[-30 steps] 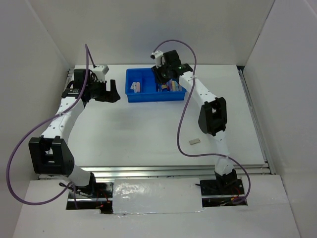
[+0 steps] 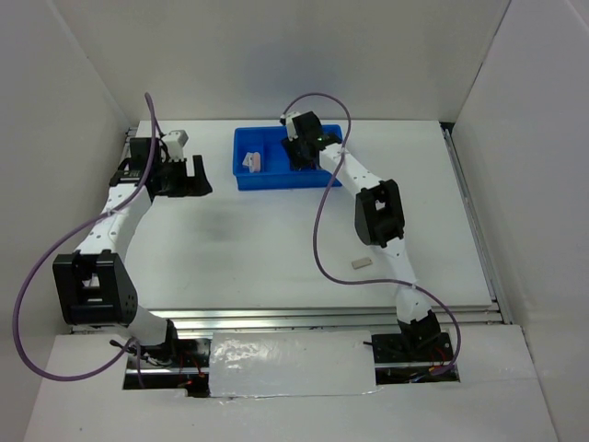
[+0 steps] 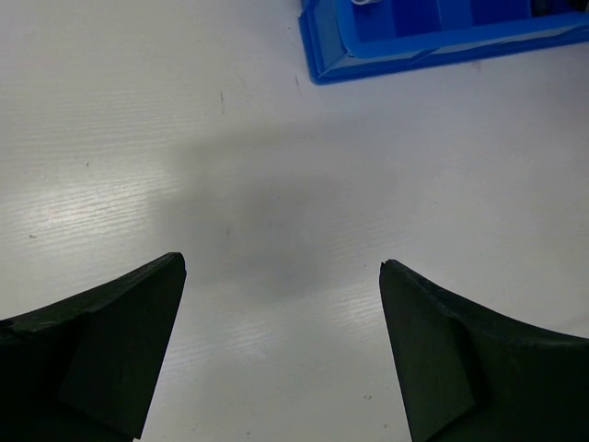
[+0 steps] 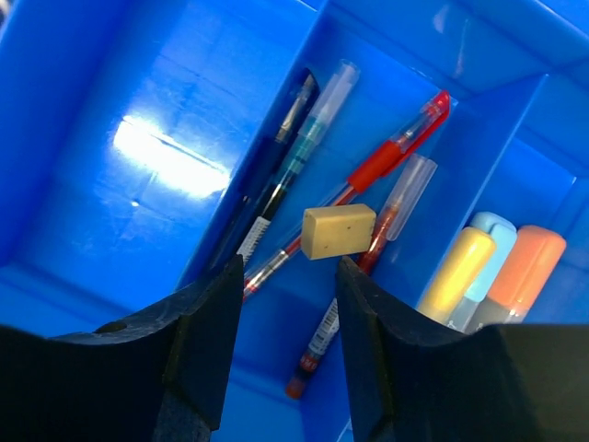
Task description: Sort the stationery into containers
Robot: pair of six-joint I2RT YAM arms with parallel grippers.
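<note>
In the right wrist view my right gripper hangs open over the blue container's middle compartment, its fingertips just below a small tan block. Under that block lie a red pen and several other pens. The right compartment holds a yellow cylinder, a light blue piece and an orange one. My left gripper is open over bare table, left of the container and empty.
A small grey rectangular piece lies on the table near the right arm. The table's centre and front are clear. White items sit in the container's left part.
Both arms have shifted: the left arm moved leftward and somewhat toward the front, the right arm slightly left over the container.
</note>
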